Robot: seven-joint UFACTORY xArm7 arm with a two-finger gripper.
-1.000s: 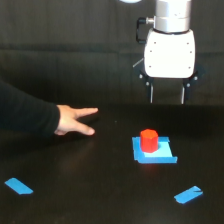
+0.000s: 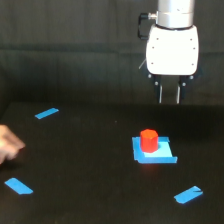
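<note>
A small red block (image 2: pixel 149 140) with an angular outline rests on a pale square (image 2: pixel 165 154) edged with blue tape, right of the table's middle. My gripper (image 2: pixel 169 101) hangs well above and behind it, near the top right of the view. Its two thin fingers point down with a gap between them and nothing held there. The gripper is clear of the block.
Strips of blue tape mark the dark table at the back left (image 2: pixel 47 113), front left (image 2: pixel 18 186) and front right (image 2: pixel 188 194). A person's blurred hand (image 2: pixel 8 144) is at the left edge. The table's middle is free.
The person's hand and dark sleeve have drawn back to the left, uncovering the back-left tape. My gripper's fingers stand closer together, and the arm has shifted slightly. The red block is unmoved.
</note>
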